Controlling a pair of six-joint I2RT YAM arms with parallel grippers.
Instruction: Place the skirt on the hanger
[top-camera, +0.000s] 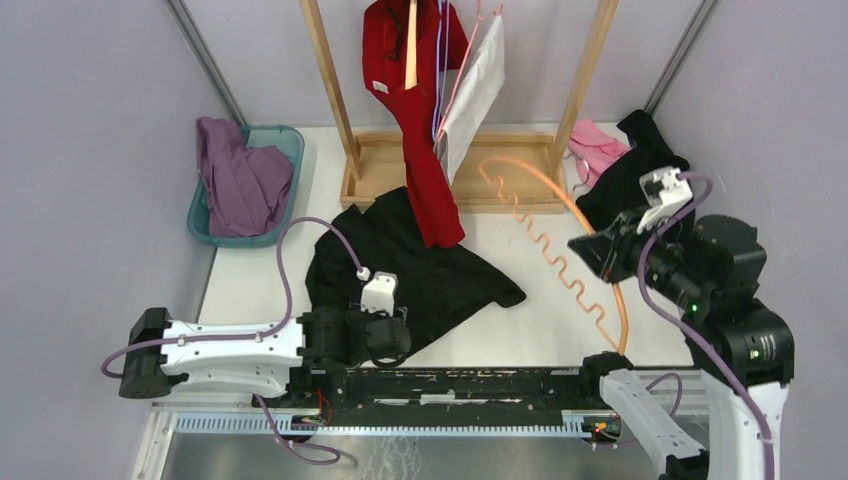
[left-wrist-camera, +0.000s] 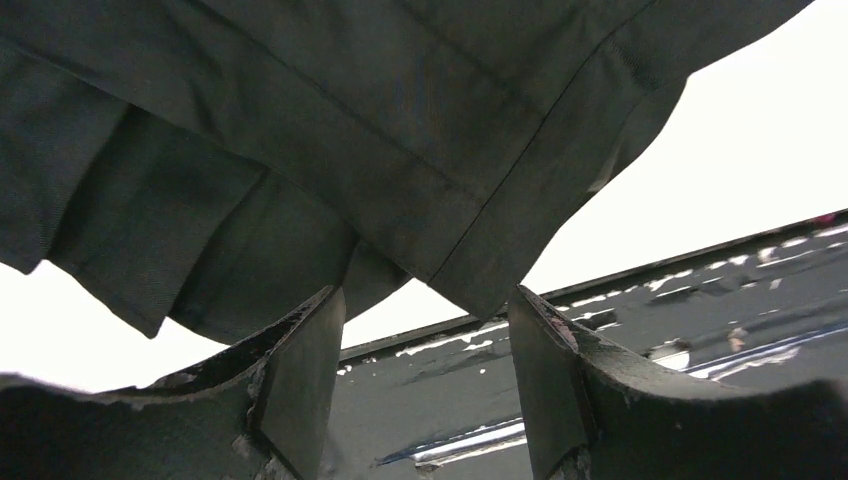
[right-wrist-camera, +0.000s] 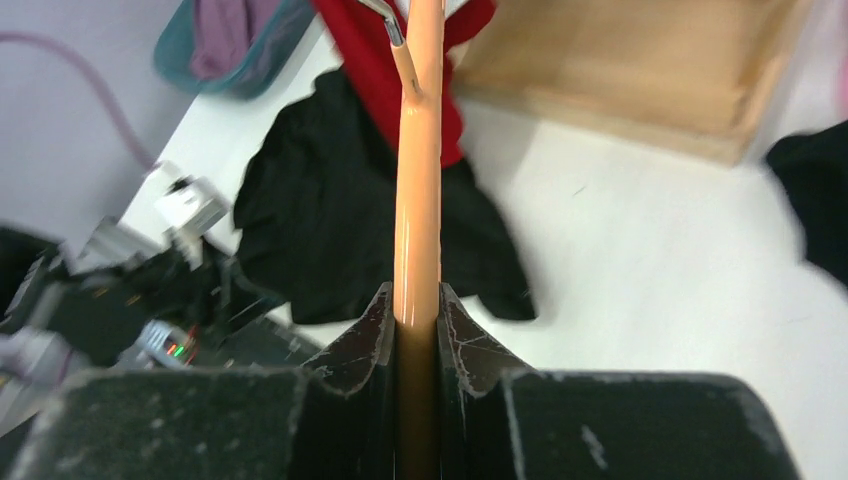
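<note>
An orange hanger (top-camera: 615, 300) with a wavy inner bar hangs in the air over the right of the table. My right gripper is shut on it, its fingers on both sides of the orange bar. The black skirt (top-camera: 440, 285) lies spread and creased on the table, left of centre. Over the skirt's near edge, my left gripper stands open. Between and beyond its fingertips, the left wrist view shows the skirt's folded edge and corner (left-wrist-camera: 480, 290), free of both fingers.
A wooden rack (top-camera: 372, 165) at the back carries a red garment (top-camera: 432, 190) reaching over the skirt and a white cloth (top-camera: 478, 90). A teal basket (top-camera: 293, 150) with purple cloth (top-camera: 245, 180) stands left. Pink cloth (top-camera: 592, 150) and black cloth (top-camera: 600, 195) lie at the back right.
</note>
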